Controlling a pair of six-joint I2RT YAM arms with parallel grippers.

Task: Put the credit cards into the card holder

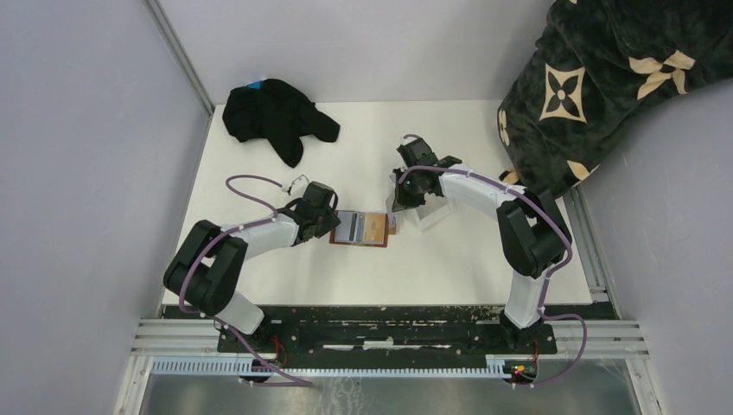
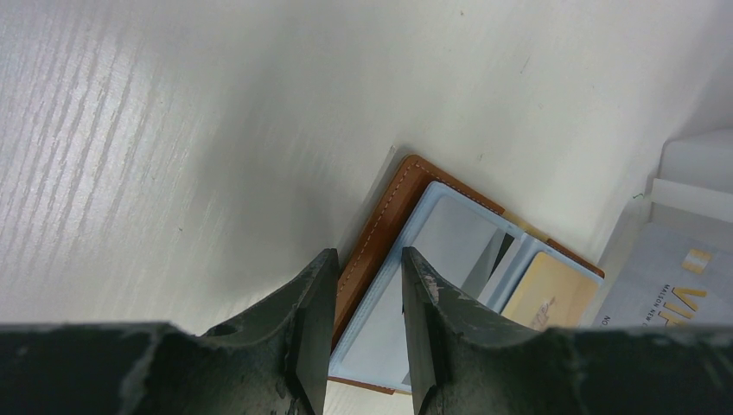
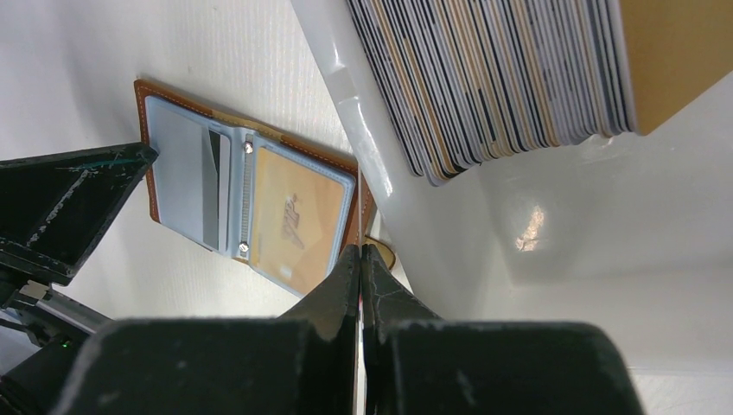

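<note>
The card holder (image 1: pixel 360 228), brown outside with pale blue pockets, lies spread flat on the table. My left gripper is open at the holder's left end, its fingertips on either side of that edge. Grey and tan cards or pocket faces show in the holder (image 3: pixel 294 216). Past its right end, my right gripper is shut on a thin card (image 3: pixel 361 203), which appears edge-on. From the left wrist, the card's grey face (image 2: pixel 644 268) shows gold marks. Whether its lower edge touches anything is unclear.
A white tray (image 1: pixel 436 214) stands right of the holder, partly beneath my right arm. Inside it is a row of cards (image 3: pixel 493 78) on edge. Black cloth (image 1: pixel 275 119) lies at the back left; a dark patterned cushion (image 1: pixel 596 86) fills the back right. The table's front is clear.
</note>
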